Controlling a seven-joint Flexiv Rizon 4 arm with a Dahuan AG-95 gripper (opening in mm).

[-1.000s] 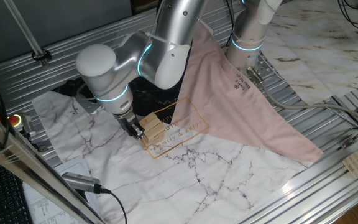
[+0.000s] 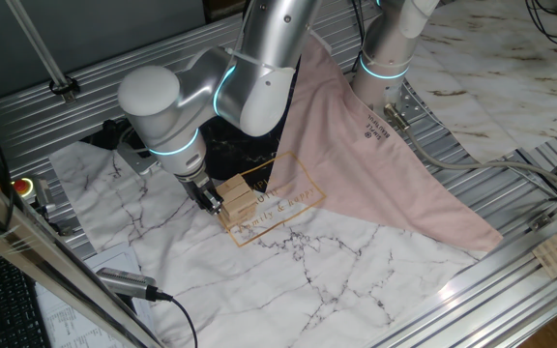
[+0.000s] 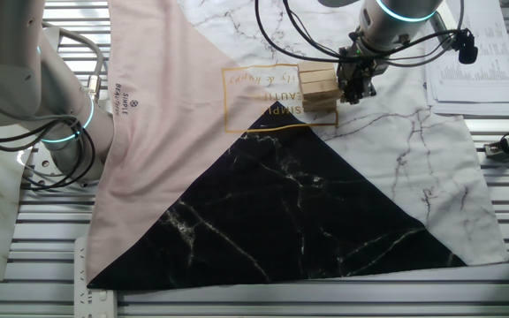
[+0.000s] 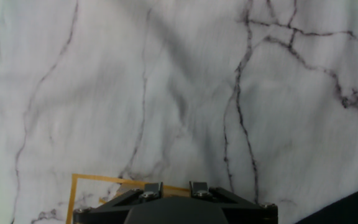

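Note:
Several pale wooden blocks (image 2: 239, 196) are piled close together on the printed cloth, over the gold-framed lettering. In the second exterior view the blocks (image 3: 318, 81) lie just beside my gripper (image 3: 355, 81). My gripper (image 2: 215, 205) points down at the pile's edge, its fingers at or against the blocks. From the wrist, my gripper shows two dark fingertips with a narrow gap between them. A strip of tan shows near the tips, but whether a block sits between them is hidden.
A cloth (image 2: 288, 280) with white marble, black and pink areas covers the table, mostly bare. The base of my own arm (image 2: 387, 68) stands at the back. Paper and a keyboard (image 2: 3, 295) lie at the left, near a metal post. Cables hang round my wrist.

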